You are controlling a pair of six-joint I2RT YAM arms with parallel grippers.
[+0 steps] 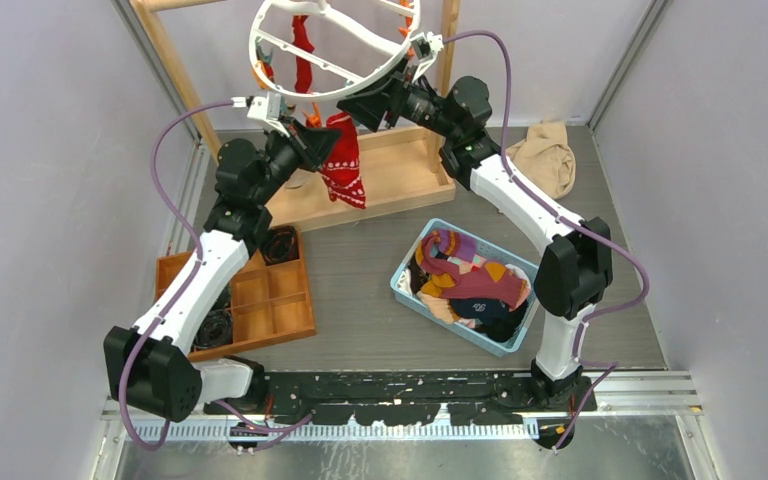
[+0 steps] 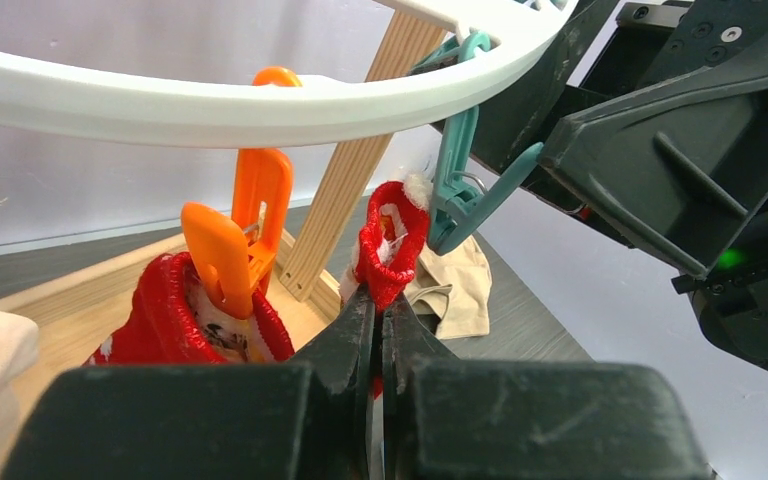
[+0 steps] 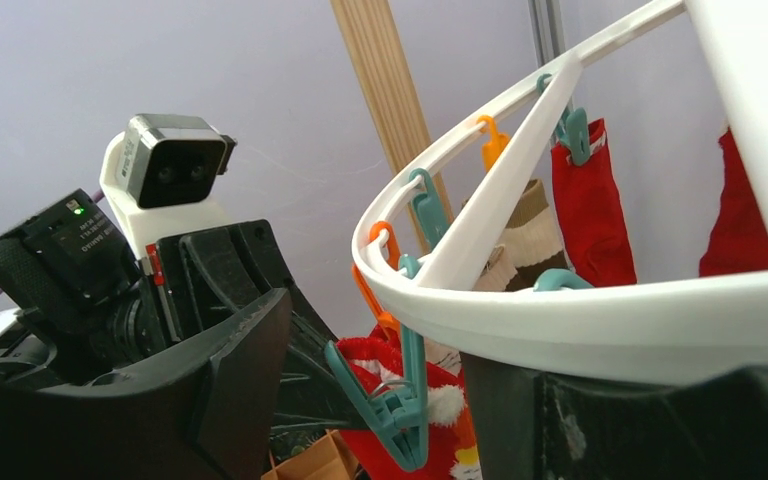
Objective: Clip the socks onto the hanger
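Note:
A red sock's cuff (image 2: pixel 392 245) with white trim is pinched upright between the tips of my left gripper, which is shut on it. Just right of that cuff hangs a teal clip (image 2: pixel 455 195) from the white hanger (image 2: pixel 160 108), its lower legs spread in a V. The cuff stands beside the clip; whether they touch is unclear. In the right wrist view, my right gripper is part open, with the teal clip (image 3: pixel 400 405) between its fingers. Contact with both its legs cannot be made out. A red sock (image 1: pixel 345 175) with white dots hangs below the grippers.
An orange clip (image 2: pixel 250 220) holds another red sock (image 2: pixel 150 315) to the left. More clipped socks, including a red one (image 3: pixel 595 210), hang round the ring. A blue basket (image 1: pixel 505 345) of socks and a wooden box (image 1: pixel 295 315) stand on the floor.

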